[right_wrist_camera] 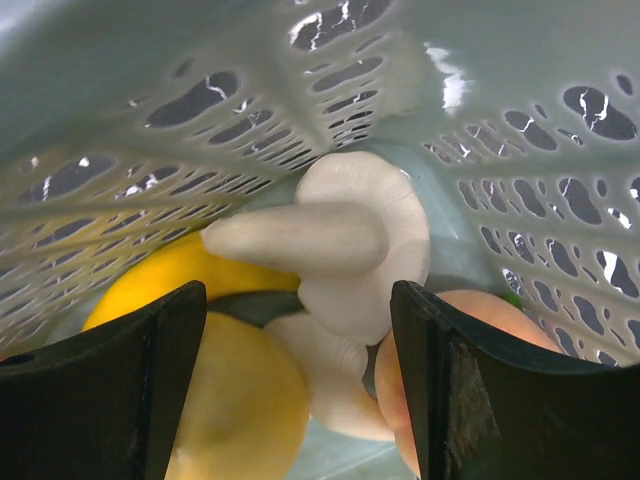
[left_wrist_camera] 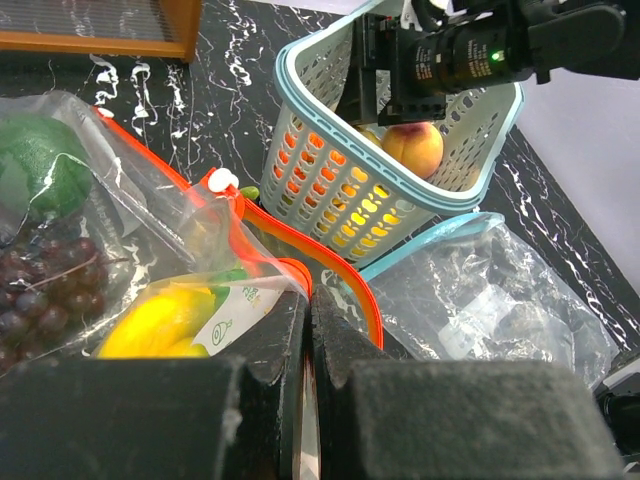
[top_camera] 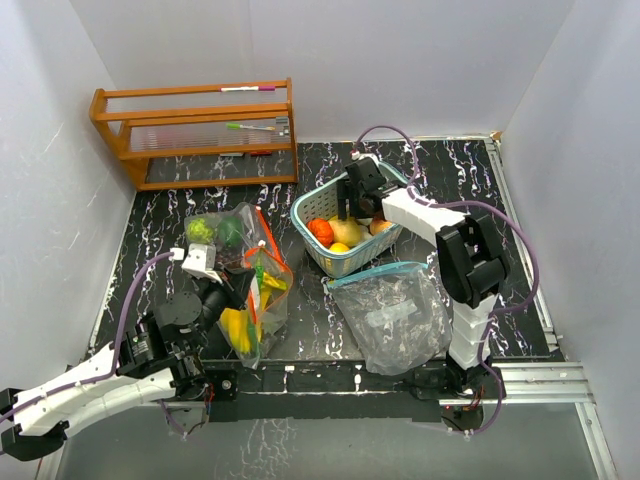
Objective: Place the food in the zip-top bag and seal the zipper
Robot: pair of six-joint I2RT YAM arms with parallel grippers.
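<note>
My right gripper (top_camera: pixel 355 200) is down inside the light-blue basket (top_camera: pixel 305 240), open above pale mushrooms (right_wrist_camera: pixel 360 240), a yellow fruit (right_wrist_camera: pixel 240 400), a banana-like yellow piece and a peach (left_wrist_camera: pixel 415 148). An orange pumpkin-like piece (top_camera: pixel 321 230) also lies there. My left gripper is shut at the red-zippered rim of a bag (left_wrist_camera: pixel 160 320) holding yellow food; bag plastic runs to its fingertips. Behind it another bag holds grapes (left_wrist_camera: pixel 50 300) and green produce (left_wrist_camera: pixel 40 170). An empty blue-zippered bag (top_camera: pixel 390 320) lies front right.
A wooden rack (top_camera: pixel 140 150) with pens stands at the back left. The dark marbled table (top_camera: pixel 480 180) has some bare room right of the basket and between the bags. Grey walls enclose it.
</note>
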